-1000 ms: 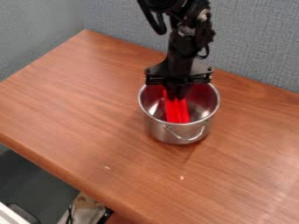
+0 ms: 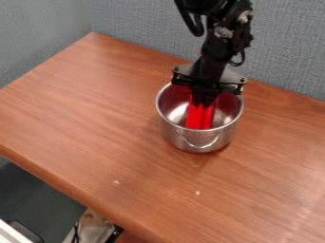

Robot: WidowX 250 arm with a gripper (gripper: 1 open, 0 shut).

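Note:
A steel pot (image 2: 200,138) with a wire handle stands on the wooden table, right of centre. Inside it is a red object (image 2: 200,115), upright, its top hidden under the gripper. My black gripper (image 2: 203,87) reaches down into the pot's mouth from above, over the red object. Whether its fingers are closed on that object I cannot see.
The wooden table (image 2: 89,114) is clear to the left and front. Grey padded walls stand behind and at the left. Beyond the front left edge are cables and a white item on the dark floor.
The gripper and arm have shifted right, and the red object appears slightly further right within the pot.

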